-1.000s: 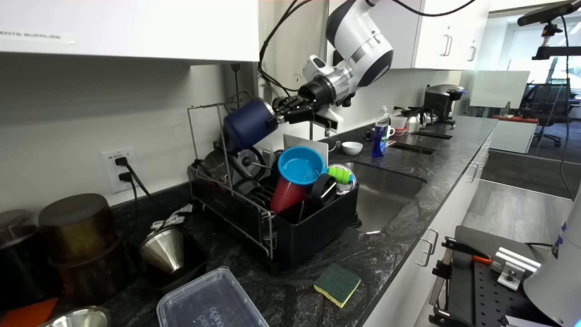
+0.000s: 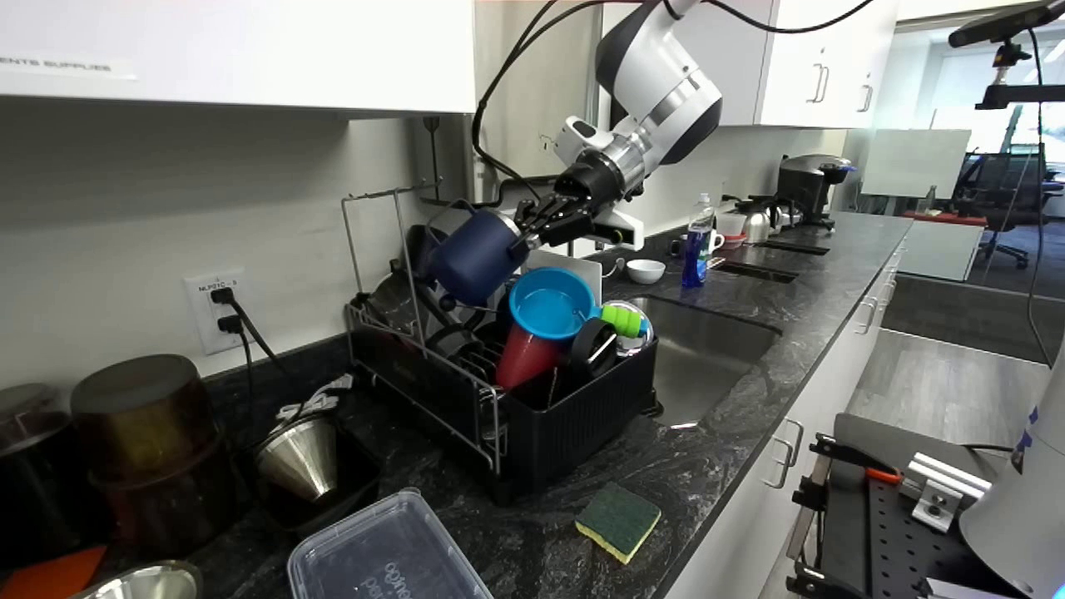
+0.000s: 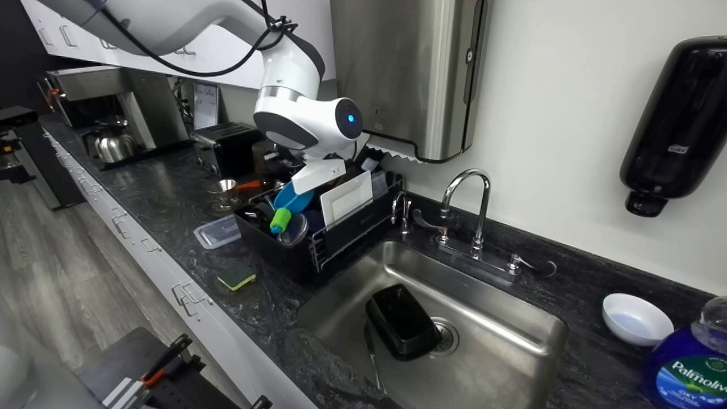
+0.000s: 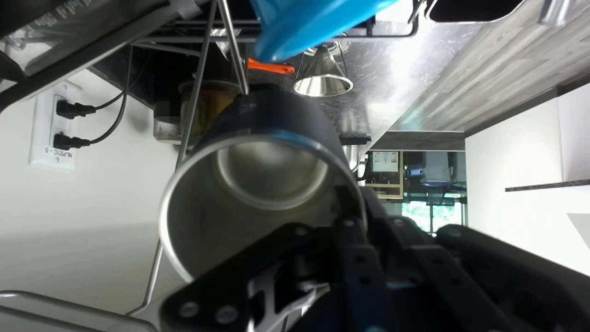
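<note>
A dark blue metal cup (image 2: pixel 478 256) hangs tilted above the dish rack, and my gripper (image 2: pixel 536 231) is shut on its rim. In the wrist view the cup's mouth faces the camera, showing an empty steel interior (image 4: pixel 227 221). One finger of the gripper lies inside the rim at the right, the other outside it. The black dish rack (image 2: pixel 576 429) stands below, holding a blue cup (image 2: pixel 552 303), a red cup (image 2: pixel 526 356) and other dishes. From the far side, the arm hides the blue metal cup and the gripper.
A white board (image 3: pixel 347 199) stands upright in the rack, beside the sink (image 3: pixel 477 327). Thin wire rails (image 2: pixel 397 235) rise at the rack's wall side. On the counter lie a sponge (image 2: pixel 619 520) and a clear lid (image 2: pixel 389 559). A paper towel dispenser (image 3: pixel 416 75) hangs close behind the arm.
The dark blue cup has moved down and slightly right in exterior view 1, held by the gripper, and its tilt has changed. The rack and its other dishes look the same.
</note>
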